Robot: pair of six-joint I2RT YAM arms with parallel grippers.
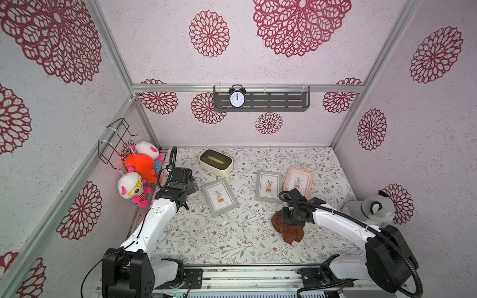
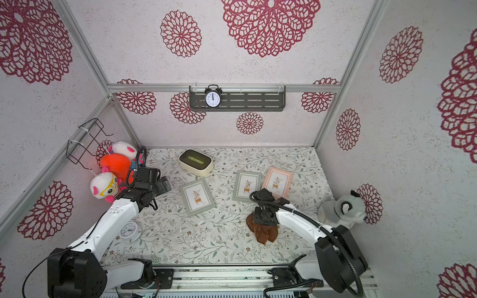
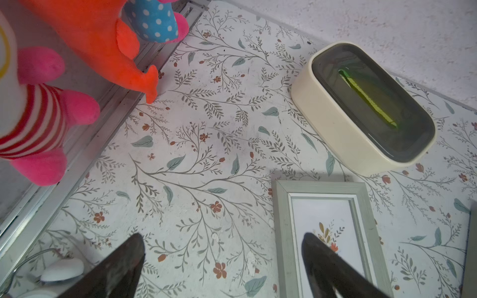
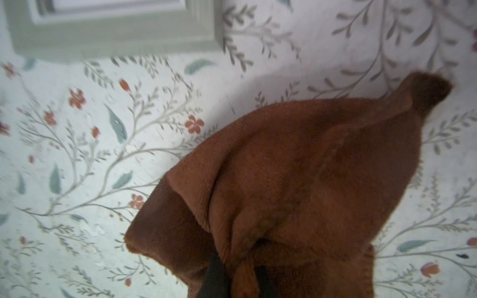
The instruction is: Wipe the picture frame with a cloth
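The brown cloth (image 4: 308,178) hangs bunched from my right gripper, which is shut on a pinched fold of it. In the top left view the cloth (image 1: 289,232) spreads below that gripper, just in front of the middle grey-green picture frame (image 1: 268,186). To the right of that frame lies a pink picture frame (image 1: 299,179), partly covered by my right arm. Another grey-green frame (image 1: 220,197) lies tilted at centre left. Beside it, above the table, my left gripper stands open and empty; its right finger overlaps that frame in the left wrist view.
A cream box with a dark lid (image 1: 216,163) stands at the back. Plush toys (image 1: 141,168) hang at the left wall, and a grey plush (image 1: 372,207) sits at the right. A white round clock (image 2: 130,231) lies near the left arm. The front middle is clear.
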